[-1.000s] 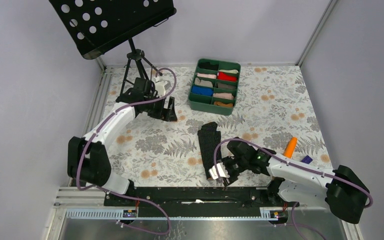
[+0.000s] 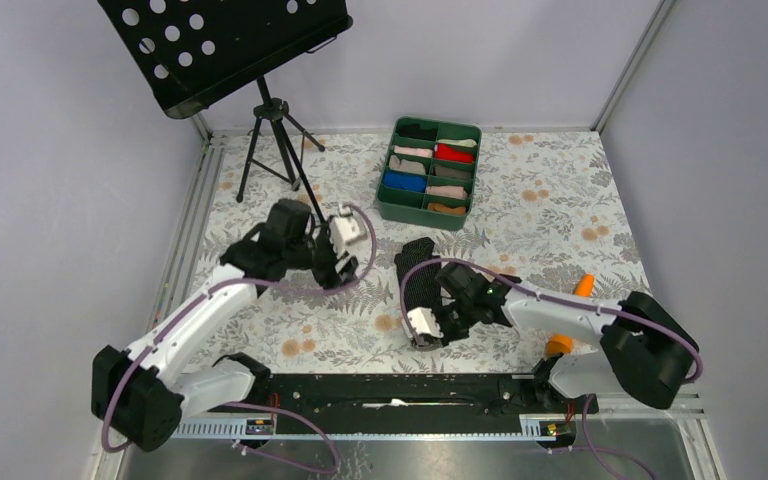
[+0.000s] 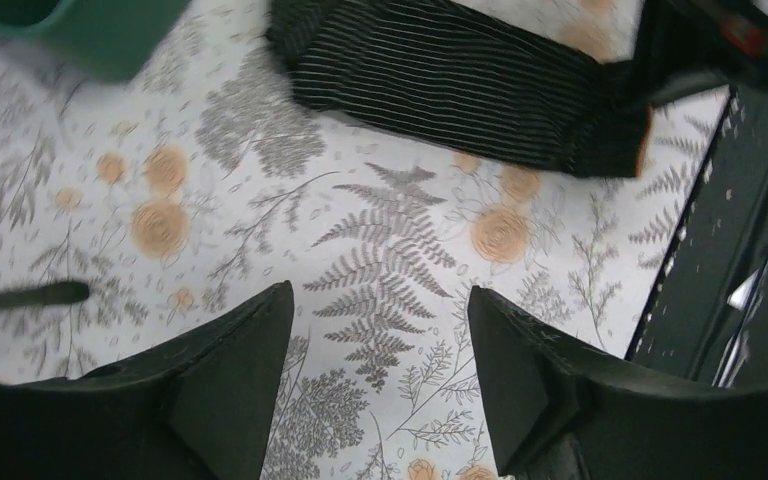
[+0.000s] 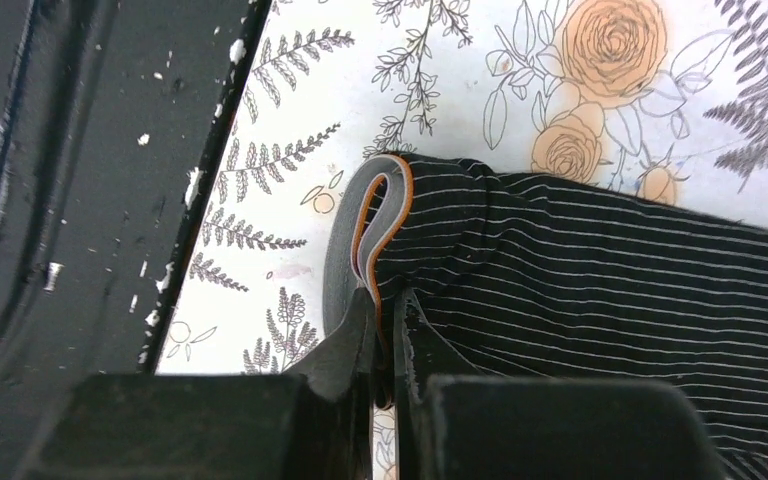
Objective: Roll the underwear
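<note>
The black striped underwear (image 2: 415, 270) lies flat on the floral mat, also in the left wrist view (image 3: 440, 80). In the right wrist view its waistband end (image 4: 580, 290) has a grey band with orange edging. My right gripper is shut on that band end at the near edge. My left gripper (image 2: 335, 265) hangs over the mat left of the underwear; in the left wrist view its fingers (image 3: 230, 380) stand apart with nothing between them.
A green divided box (image 2: 390, 205) of folded clothes stands behind the underwear. A black music stand (image 2: 270, 110) is at back left, an orange object (image 2: 582, 285) at right. The dark table edge runs along the front.
My left arm has moved forward and right, toward the underwear. My right gripper has shifted up and left on the underwear's near end.
</note>
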